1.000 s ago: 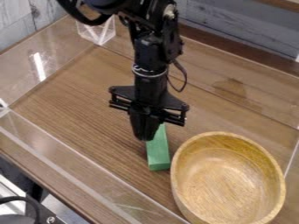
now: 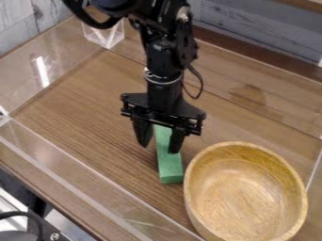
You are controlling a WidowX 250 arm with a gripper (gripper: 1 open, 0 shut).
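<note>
My black gripper (image 2: 160, 139) points down near the middle of the view, its fingers apart over the far end of a green block (image 2: 170, 166). The block lies lengthwise on the wooden table (image 2: 88, 122); whether the fingers touch it cannot be told. Part of the block is hidden behind the gripper.
A large tan bowl (image 2: 246, 202) fills the lower right, close beside the green block. A clear container (image 2: 104, 30) stands at the back left. The table's left half and back right are clear, with clear panels along the edges.
My gripper has shifted slightly since one second ago and its fingers look more spread, with more of the green block showing between them. The block and bowl look unmoved.
</note>
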